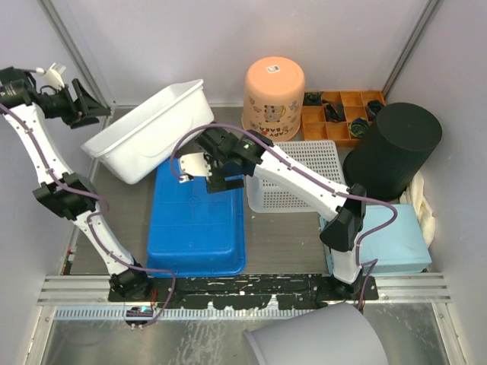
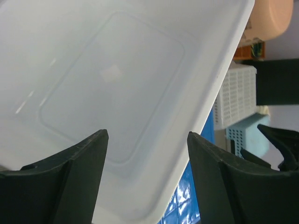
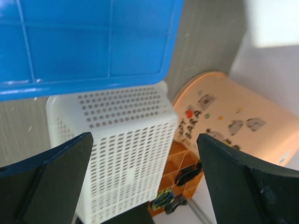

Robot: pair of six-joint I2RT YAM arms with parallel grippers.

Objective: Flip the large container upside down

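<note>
A large white tub [image 1: 152,129] rests at a tilt at the back left, its long side slanting up toward the back wall. Its smooth inside [image 2: 112,79] fills most of the left wrist view. Left of the tub and clear of its rim is my left gripper [image 1: 97,115], fingers apart and gripping nothing. My right gripper [image 1: 237,179] is open and empty above the gap between the blue container [image 1: 194,228] and the white perforated basket [image 1: 293,199]. That blue container lies bottom up, partly beside the tub's lower side.
A peach bin [image 1: 274,95] stands upside down at the back, beside an orange compartment tray [image 1: 351,106]. A black cylinder [image 1: 392,148] and light blue box [image 1: 392,243] crowd the right. Bare floor [image 1: 285,247] shows in front of the basket.
</note>
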